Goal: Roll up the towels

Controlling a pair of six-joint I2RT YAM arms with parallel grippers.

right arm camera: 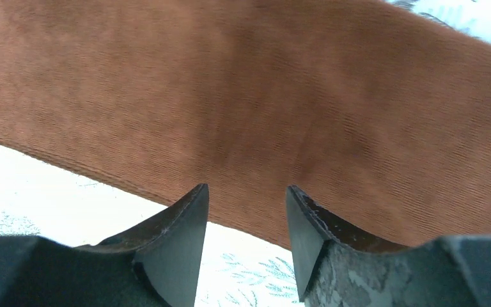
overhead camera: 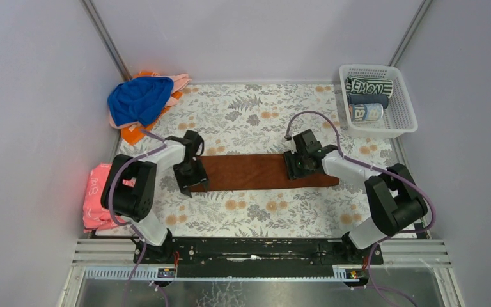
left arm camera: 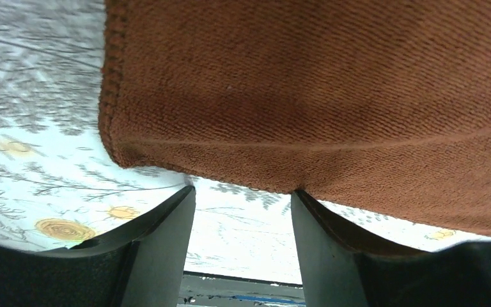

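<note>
A brown towel (overhead camera: 246, 171) lies as a long, flat strip across the middle of the table. Over its left end hangs my left gripper (overhead camera: 195, 189). In the left wrist view the towel's corner and near edge (left arm camera: 211, 176) lie just beyond the parted fingertips (left arm camera: 182, 198), with no cloth pinched between them. My right gripper (overhead camera: 294, 178) is above the right half of the strip. The right wrist view has its fingers (right arm camera: 188, 220) apart over the towel (right arm camera: 243, 128), and the cloth passes flat beneath them.
A white basket (overhead camera: 410, 118) at the back right holds several rolled towels (overhead camera: 369, 87). Heaped at the back left are a blue towel (overhead camera: 139, 100) and orange and peach ones. A coral towel (overhead camera: 99, 198) lies front left. The patterned tabletop is clear before and behind the strip.
</note>
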